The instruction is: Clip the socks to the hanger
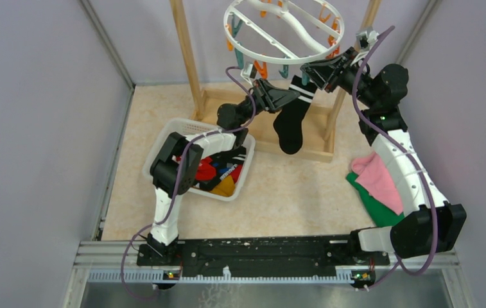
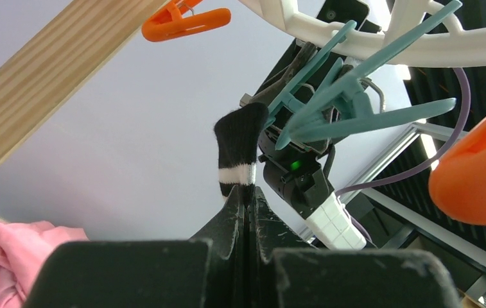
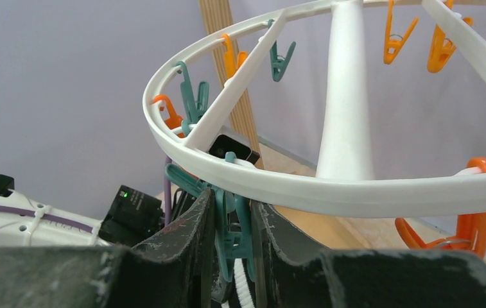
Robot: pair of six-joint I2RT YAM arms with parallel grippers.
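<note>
A black sock (image 1: 291, 122) with white stripes near its cuff hangs below the white round hanger (image 1: 262, 58). My left gripper is shut on the sock at its stripes, the cuff standing up above the fingertips. Above, my right gripper (image 1: 307, 72) is shut on a teal clip (image 3: 232, 234) on the hanger's rim. In the left wrist view the cuff (image 2: 240, 131) reaches the teal clips' lower ends; whether it lies between a clip's jaws I cannot tell. Another teal clip (image 2: 355, 96) hangs close to the left camera.
Orange clips (image 1: 260, 68) and more teal ones hang around the rim. A white basket (image 1: 163, 138) of socks stands under the left arm. At right lie pink cloth (image 1: 378, 179) and green cloth (image 1: 375, 208). Wooden posts (image 1: 189, 51) flank the hanger; the table's front middle is clear.
</note>
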